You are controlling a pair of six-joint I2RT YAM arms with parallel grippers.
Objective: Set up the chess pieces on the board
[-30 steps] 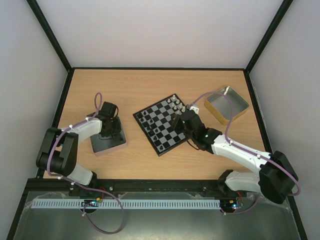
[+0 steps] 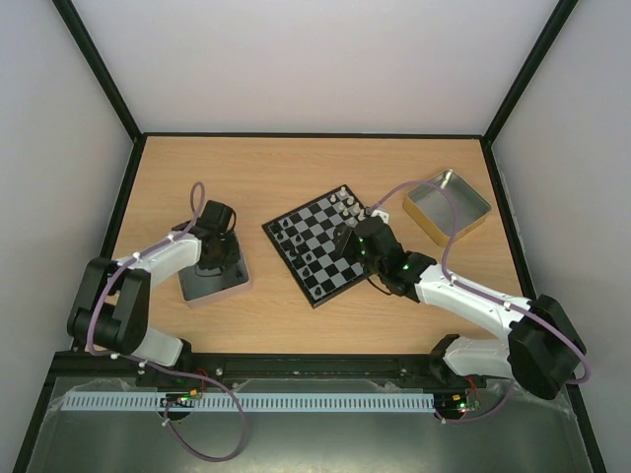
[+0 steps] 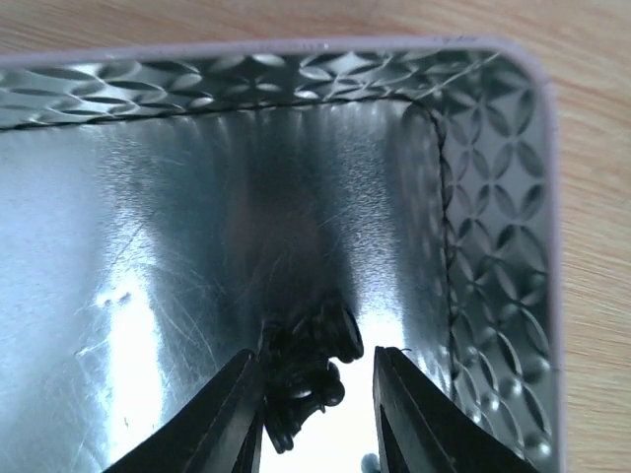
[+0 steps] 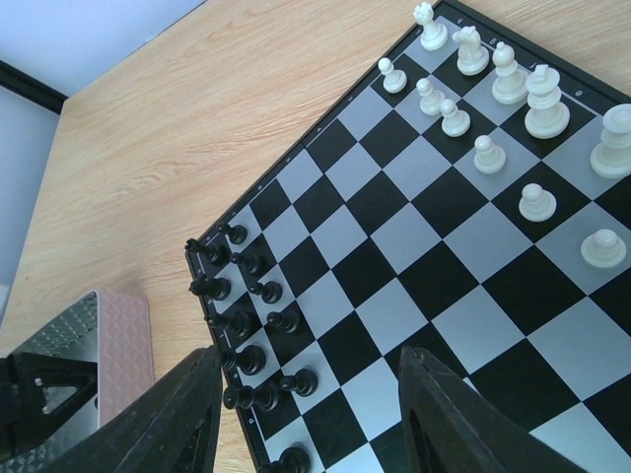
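Observation:
My left gripper is open, low inside the left bin (image 2: 202, 288), over dark chess pieces (image 3: 301, 360) lying on their sides near the bin's corner; whether it touches them I cannot tell. My right gripper stands open over the chessboard (image 4: 454, 325). On the board, white pieces (image 4: 545, 99) stand upright along the upper right in the right wrist view, and black pieces (image 4: 240, 320) stand along the left edge. In the top view both grippers are largely hidden by their arms.
A yellow-rimmed bin (image 2: 426, 220) with a light piece inside sits at the right of the table. Bare wood (image 2: 286, 168) lies behind the board and between it and the left bin.
My left arm has shifted slightly at the wrist and elbow over the bin. The right arm has shifted slightly to the left; the board looks unchanged.

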